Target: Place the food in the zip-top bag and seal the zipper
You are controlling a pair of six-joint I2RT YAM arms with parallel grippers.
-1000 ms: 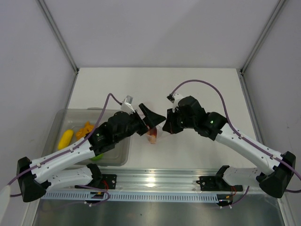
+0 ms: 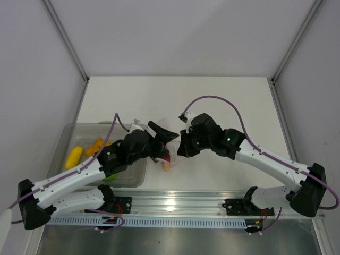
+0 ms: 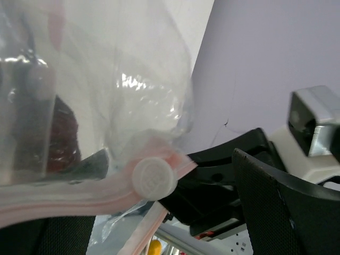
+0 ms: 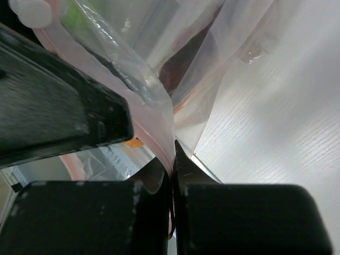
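Note:
A clear zip top bag (image 2: 174, 146) with a pink zipper strip hangs between my two grippers, low over the table. Inside it shows a dark red food piece (image 3: 62, 137), blurred by the film. The white slider (image 3: 154, 178) sits on the strip between the parted fingers of my left gripper, which is open. My right gripper is shut on the bag's edge, with the pink strip (image 4: 151, 133) running into its fingertips. A finger (image 4: 64, 106) of the left gripper crosses the right wrist view close by. How far the zipper is closed cannot be told.
A grey bin (image 2: 139, 172) at the left holds a yellow food piece (image 2: 74, 158), orange pieces (image 2: 94, 147) and a green one (image 2: 110, 177), partly under the left arm. The white table (image 2: 228, 95) is clear behind and to the right.
Both grippers have shifted a little to the left and towards the front, the bag moving with them. The right gripper still keeps its edge.

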